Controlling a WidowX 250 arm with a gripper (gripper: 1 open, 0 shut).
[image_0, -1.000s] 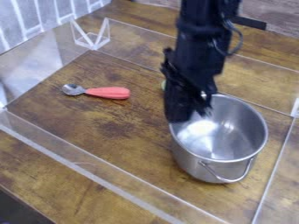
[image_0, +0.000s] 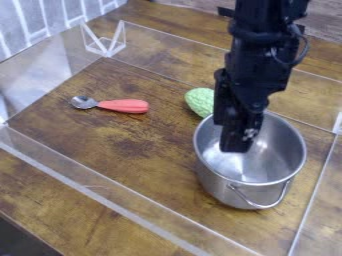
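My black gripper (image_0: 234, 132) hangs over the steel pot (image_0: 245, 185) at the right, its fingers open and pointing down at the pot's near-left opening, with nothing seen between them. A green, textured object (image_0: 201, 101) lies behind the pot, partly hidden by the gripper and pot. A spoon with a red handle (image_0: 123, 105) lies on the wooden surface to the left, apart from the pot.
Clear plastic walls surround the work area on the wooden table (image_0: 94, 160). A grey wall with white lines shows at the top left. The wood left of the pot and in front of the spoon is bare.
My gripper has moved right, from over the pot's left side to more over its opening, uncovering more of the green object. The pot and spoon have not visibly moved.
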